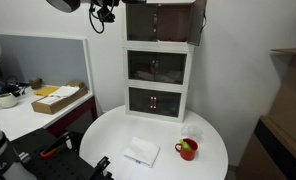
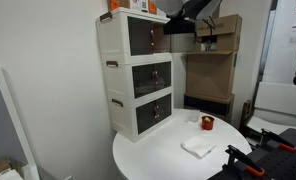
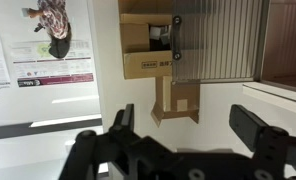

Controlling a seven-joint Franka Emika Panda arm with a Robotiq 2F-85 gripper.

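High above the table, my gripper stands open, its dark fingers wide apart with nothing between them in the wrist view. A white three-tier cabinet (image 1: 156,93) with dark glass doors rises at the back of the round white table (image 1: 108,133). Its top right door (image 1: 198,22) is swung open. On the table are a red mug (image 1: 186,150) with something green in it, a white folded cloth or pad (image 1: 141,151), and a clear container (image 1: 192,131). The wrist view shows a ribbed panel (image 3: 216,40) with two dark knobs beside it.
Cardboard boxes (image 2: 210,78) sit on a shelf behind the cabinet. At the left, a side table carries an open box (image 1: 56,98) and a white mug (image 1: 6,100). Black-and-red clamps (image 2: 246,160) stand at the table edge. Most of the tabletop is bare.
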